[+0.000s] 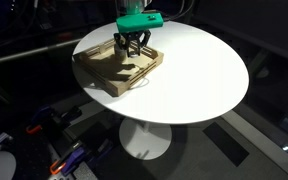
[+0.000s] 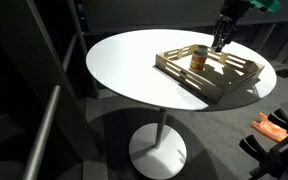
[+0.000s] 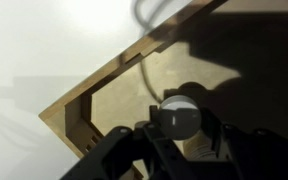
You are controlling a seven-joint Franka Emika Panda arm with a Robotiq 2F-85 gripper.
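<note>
My gripper is shut on a small white round object (image 3: pixel 179 116), seen from above between the dark fingers in the wrist view. Below it, partly covered by the fingers, a pale yellowish shape (image 3: pixel 199 148) shows; I cannot tell whether it is part of the held thing. From the second exterior view, my gripper (image 2: pixel 219 46) hangs over the wooden tray (image 2: pixel 229 92), to the right of an orange jar with a dark top (image 2: pixel 198 60). The held object is too small and dark to make out clearly in the exterior views.
The slatted tray stands on a round white table (image 1: pixel 199 70), close to its edge. Most of the tabletop beyond the tray is bare. An orange object (image 2: pixel 268 126) lies off the table in the second exterior view.
</note>
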